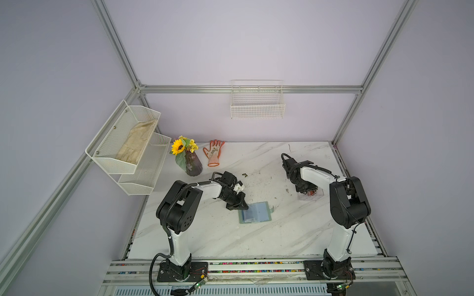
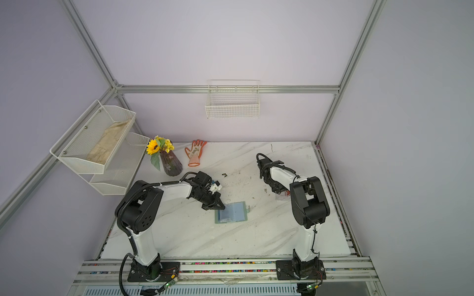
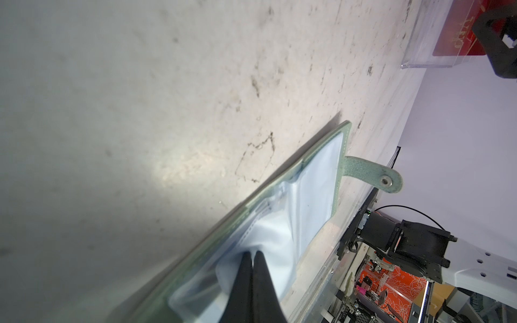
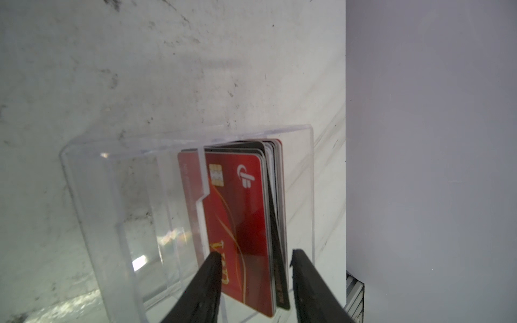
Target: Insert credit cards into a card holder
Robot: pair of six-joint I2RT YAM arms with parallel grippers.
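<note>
A green card holder (image 1: 261,212) lies open on the table with clear sleeves (image 3: 317,188). My left gripper is shut at its left part, fingertips against a sleeve, no card between them. At the right, a clear plastic box (image 4: 91,204) holds a stack of cards (image 4: 239,215), the front one red with a chip. My right gripper is part open just over the box, a fingertip on either side near the cards' lower portion; whether they touch them is unclear.
A vase of sunflowers (image 1: 193,162) and a glove (image 1: 213,153) lie toward the back left. A mesh shelf (image 1: 128,167) hangs on the left wall, a wire basket (image 1: 256,111) on the back wall. The table's middle is mostly clear.
</note>
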